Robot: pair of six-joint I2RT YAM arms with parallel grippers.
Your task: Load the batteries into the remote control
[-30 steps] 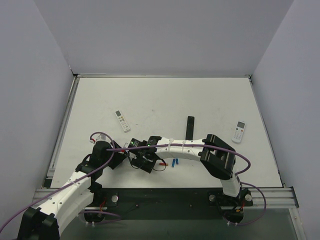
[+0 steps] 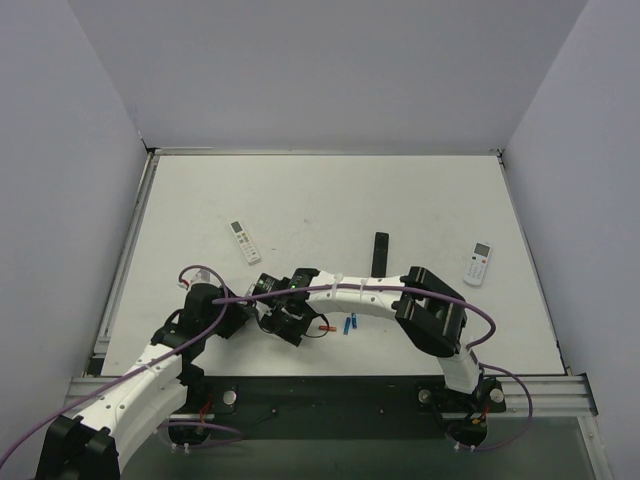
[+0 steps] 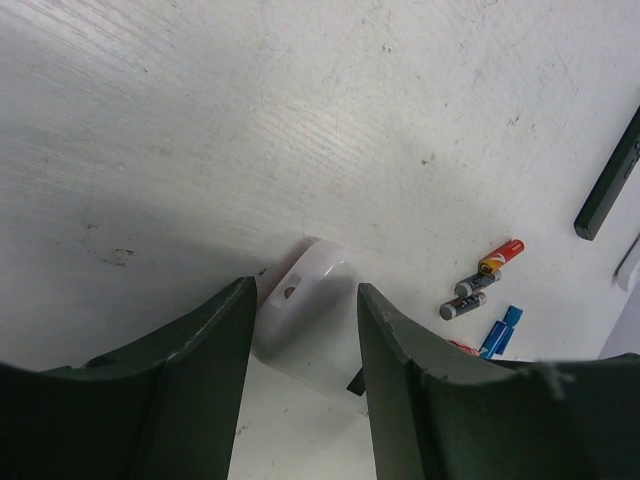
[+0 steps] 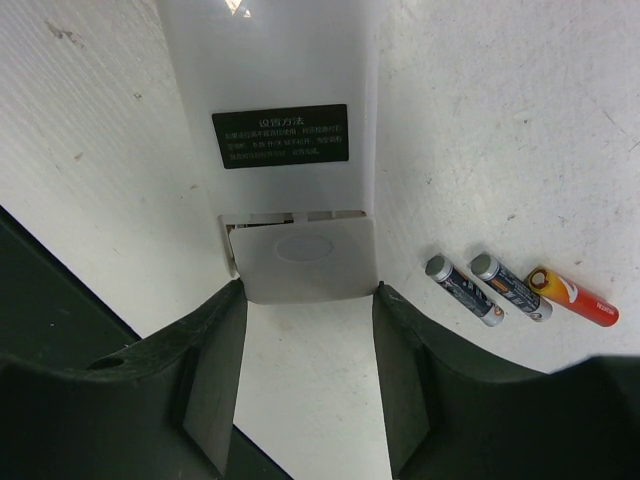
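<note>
A white remote control (image 3: 308,325) is between the fingers of my left gripper, which is shut on it. In the right wrist view, the back of the remote (image 4: 275,80) faces up with a dark printed label. Its battery cover (image 4: 300,272) is between the fingertips of my right gripper, shut on it. The cover overlaps the remote's lower end, with a gap along its upper edge; whether it is seated cannot be told. Two dark batteries (image 4: 465,290) and an orange-red battery (image 4: 573,295) lie beside the remote. The compartment's inside is mostly hidden.
Blue batteries (image 2: 350,323) lie right of the right gripper. A black remote (image 2: 380,255) is behind the right arm. One white remote (image 2: 244,242) rests at back left, another white remote (image 2: 478,263) at far right. The back of the table is otherwise clear.
My right gripper has shifted very slightly to the left. The left arm and the loose things on the table look unmoved.
</note>
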